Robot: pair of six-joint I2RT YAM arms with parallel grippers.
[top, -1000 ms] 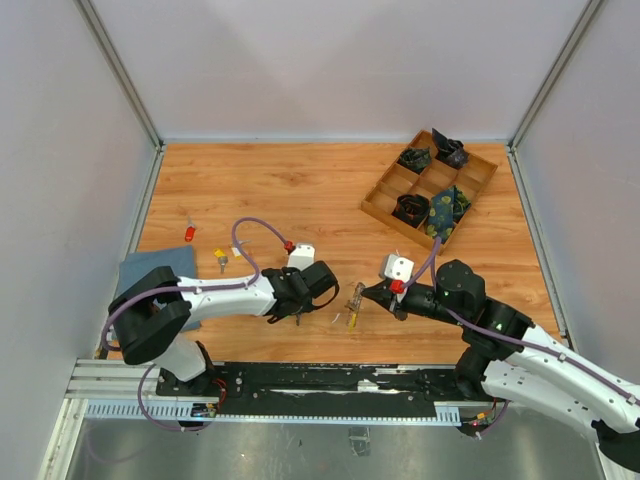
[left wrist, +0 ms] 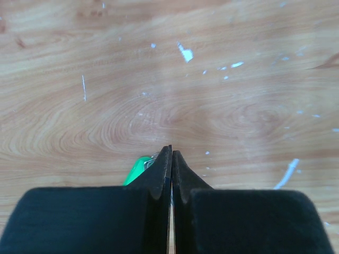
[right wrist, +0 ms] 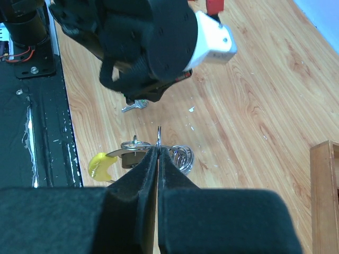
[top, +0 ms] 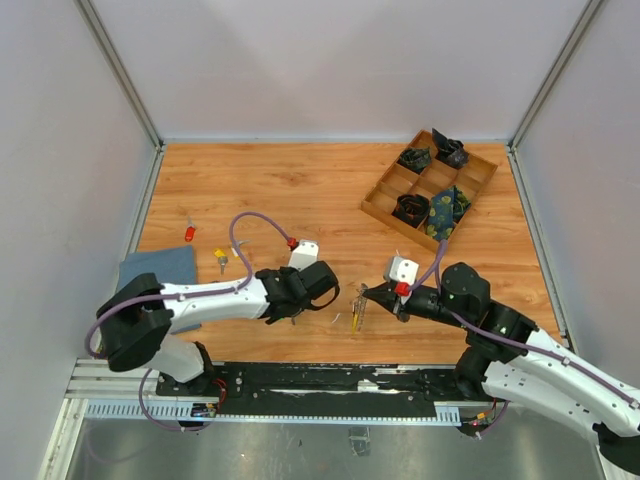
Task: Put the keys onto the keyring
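Observation:
My right gripper is shut on the keyring [right wrist: 183, 157], a metal coil with its loops spreading to either side of the fingertips. A yellow-headed key [right wrist: 99, 167] hangs from its left side; in the top view this yellow key [top: 357, 320] is below the right fingers. My left gripper is shut, and nothing shows between its fingers. Just behind its tips a green-headed key [left wrist: 136, 170] lies on the wood, partly hidden by the fingers. The right wrist view shows that key's metal blade [right wrist: 132, 106] beneath the left gripper.
At the left of the table [top: 290, 180] are a red-handled tool [top: 190, 232], another yellow key [top: 221, 258] and a blue-grey cloth [top: 158, 265]. A compartmented wooden box [top: 376, 207] stands at the back right. The back middle is clear.
The left arm has shifted slightly, its elbow moving left. The right gripper has moved a little, and the keyring with its yellow key has shifted slightly right.

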